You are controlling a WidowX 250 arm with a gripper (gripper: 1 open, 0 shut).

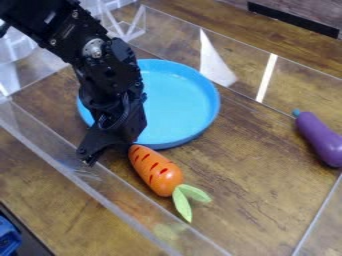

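Note:
My black gripper point(104, 140) hangs low at the left front rim of a round blue plate point(187, 110). An orange toy carrot point(158, 172) with green leaves lies on the wooden surface in front of the plate, its narrow tip beside the gripper's lower part. The fingertips are dark and overlap one another, so whether they are open or shut is hard to see.
A purple toy eggplant point(318, 138) lies at the right. Clear plastic walls edge the wooden work area point(254, 180); the middle right is bare wood. A blue object point(6, 240) sits at the lower left corner.

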